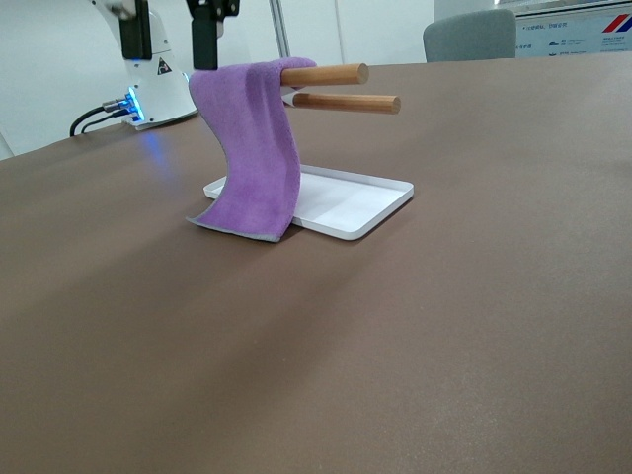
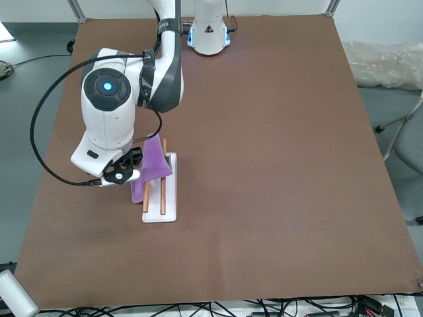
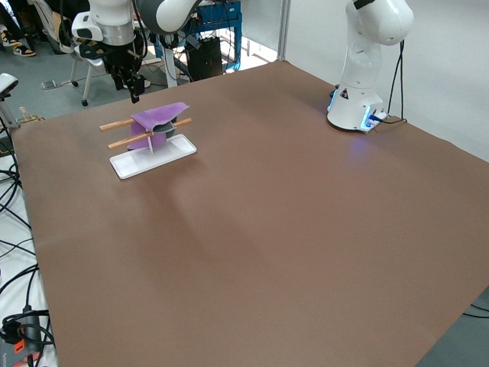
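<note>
A purple cloth [image 1: 242,148] hangs over a wooden rack with two horizontal rods [image 1: 341,104] standing on a white tray [image 1: 351,202]. In the top view my gripper [image 1: 173,44] is just above and beside the cloth's upper end, its two black fingers apart with nothing seen between them. In the right view the gripper [image 3: 134,95] hangs above the rack; in the left view it is mostly hidden by the arm.
My white robot arm [image 3: 359,92] stands at the table's edge. The brown table [image 2: 277,165] is otherwise clear, with cables along its outer edges.
</note>
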